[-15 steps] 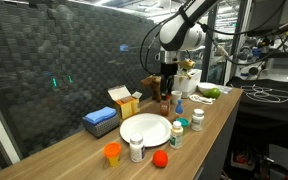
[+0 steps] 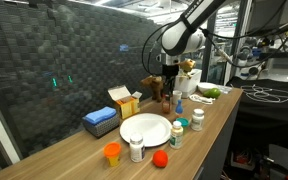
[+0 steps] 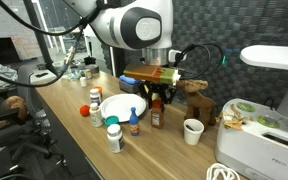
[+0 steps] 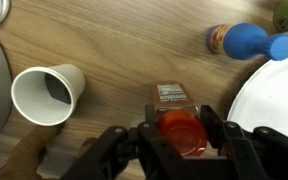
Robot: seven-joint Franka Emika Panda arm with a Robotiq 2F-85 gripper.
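Note:
A brown bottle with a red cap (image 4: 182, 132) is between the fingers of my gripper, which is shut on it. In exterior view 2 the bottle (image 3: 156, 115) appears upright, with the gripper (image 3: 160, 94) over its top. Whether its base touches the table is hard to tell. The exterior view 1 also shows this bottle (image 2: 166, 104) below the arm, partly hidden.
Beside the bottle are a white cup (image 3: 193, 131) and a blue bottle (image 3: 134, 122). A white plate (image 2: 146, 129) lies close by. A brown plush animal (image 3: 198, 101) and a white indoor herb garden (image 3: 259, 140) stand behind. Several jars crowd the front edge.
The arm has shifted only slightly around the brown bottle. The other objects on the table have stayed where they were.

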